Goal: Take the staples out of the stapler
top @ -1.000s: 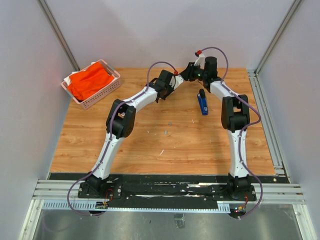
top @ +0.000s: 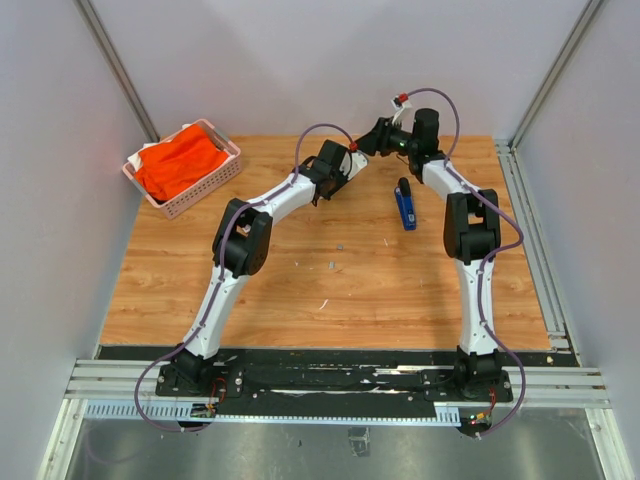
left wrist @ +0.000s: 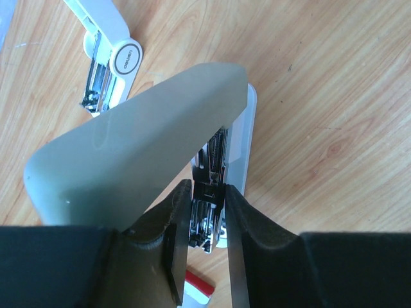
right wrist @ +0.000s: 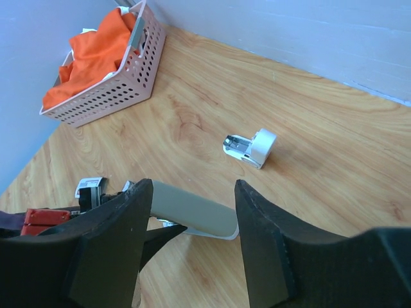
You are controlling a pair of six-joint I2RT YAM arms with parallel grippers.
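My left gripper is shut on the metal magazine of a stapler (left wrist: 148, 138), whose grey upper part and pale base show in the left wrist view. In the top view it is at the back centre. My right gripper is part open, with its fingers above and beside that stapler in the right wrist view; whether they touch it is unclear. A second white stapler piece (left wrist: 122, 58) with a metal channel lies apart on the table.
A pink basket (top: 200, 192) with orange cloth stands at the back left. A blue object (top: 406, 210) lies near the right arm. Small bits lie mid-table; the front of the table (top: 260, 310) is mostly clear.
My right gripper has shifted slightly to the right and up in the top view. The left arm has not visibly moved.
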